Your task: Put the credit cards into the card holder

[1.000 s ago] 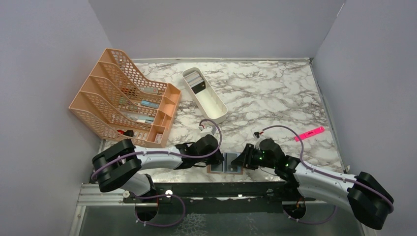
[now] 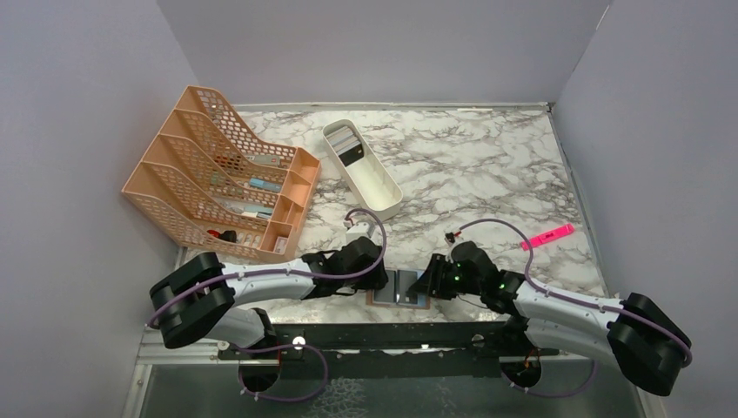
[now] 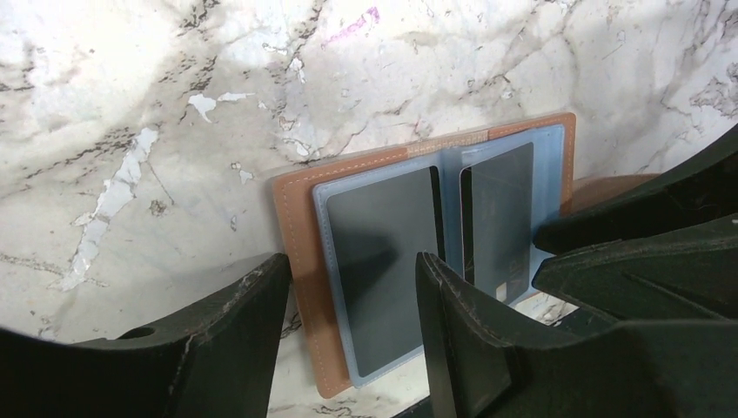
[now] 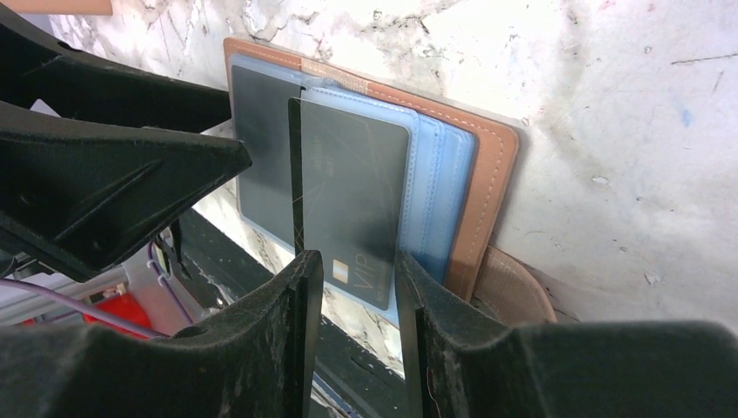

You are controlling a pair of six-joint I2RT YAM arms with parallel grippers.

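The open card holder (image 2: 396, 296) lies at the table's front, brown outside with blue sleeves. In the left wrist view its left half holds a dark card (image 3: 374, 279). In the right wrist view a translucent dark card (image 4: 348, 192) marked VIP lies on the blue sleeve of the other half. My left gripper is open over the holder's left edge, fingertips either side of it. My right gripper has its fingers apart at the lower end of the VIP card, one each side; whether they touch it is unclear.
A white tray (image 2: 374, 183) with several cards stands behind the holder. An orange mesh organizer (image 2: 296, 209) is at the left, a pink strip (image 2: 546, 236) at the right. The back-right table is clear. The grippers are close together.
My left arm has shifted slightly left since a second ago. The right arm has moved slightly left and its wrist has shifted a little toward the back.
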